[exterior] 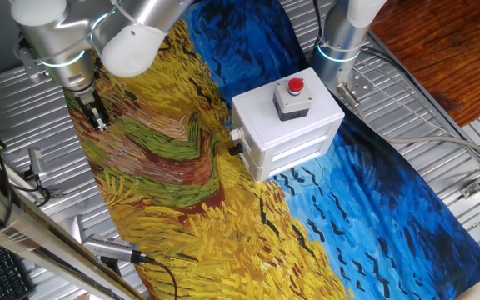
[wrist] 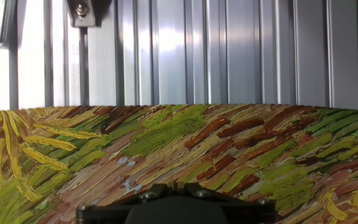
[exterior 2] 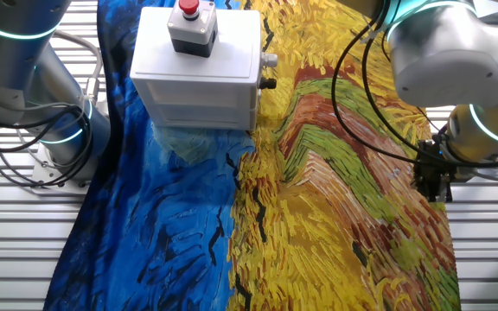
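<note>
My gripper point(exterior: 102, 127) hangs over the left edge of the painted cloth in exterior view 1, above its brown and green strokes. Low in the wrist view the two dark fingers point(wrist: 160, 189) meet at the middle, and the gripper looks shut with nothing showing between them. A white box point(exterior: 265, 111) stands on the cloth, well to the gripper's right. On its top sits a small grey-and-white switch box with a red button point(exterior: 296, 85). From the other side, exterior view 2 shows the gripper point(exterior 2: 444, 197) apart from the white box point(exterior 2: 199, 86).
The cloth point(exterior: 182, 242) spreads over a ribbed metal table point(exterior: 19, 112), its yellow and green part clear. Dark cables point(exterior 2: 340, 104) loop near the arm. A silver cylindrical device point(exterior: 111, 248) with a cord lies at the cloth's left edge, near a metal post.
</note>
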